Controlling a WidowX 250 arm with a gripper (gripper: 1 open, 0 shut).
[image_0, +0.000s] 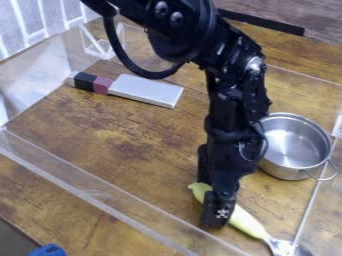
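My black gripper is lowered at the lower middle right, over the pale yellow-green handle of a utensil with a metal end. Its fingertips are at the handle's upper end, which they partly hide; whether they touch it is unclear.
A steel pot sits just right of the gripper. A white board with a dark and pink end lies at the back left. A blue object is at the bottom left. The middle-left wooden surface is clear, inside clear plastic edging.
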